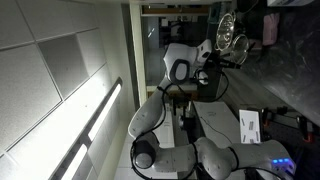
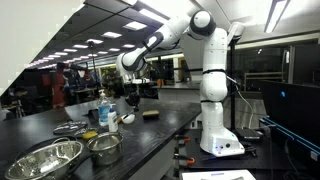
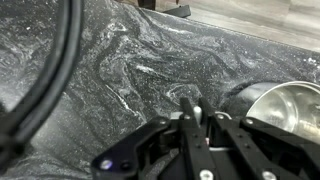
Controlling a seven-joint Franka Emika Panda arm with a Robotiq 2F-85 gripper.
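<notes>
My gripper sits at the bottom of the wrist view, above the dark, speckled counter. It is shut with something pale between its fingers; too little shows to name it. A silver pot stands close to the gripper's right in that view. In exterior view 2 the gripper hangs over the counter, with a small white object just under it. The gripper is small and dark in exterior view 1, beside the metal pans.
A white bottle stands near a steel pot and a wide metal bowl. A yellowish item lies farther along. Bare counter stretches to the right of the pot. A black cable crosses the wrist view's left side.
</notes>
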